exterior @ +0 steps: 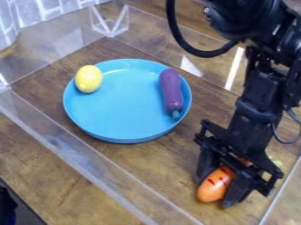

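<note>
My black gripper [230, 163] is low at the lower right, shut on an orange carrot [214, 186], whose rounded orange body shows between and below the fingers. Part of the carrot and some light green behind it are hidden by the gripper. A blue plate [114, 114] lies at the upper left, with a purple eggplant [171, 90] on its right side and a yellow oval object [88, 79] at its left edge.
Bare wooden table [83, 176] lies left of the gripper and below the plate. Clear transparent strips run along the left and back. A black cable arches over the arm at the top.
</note>
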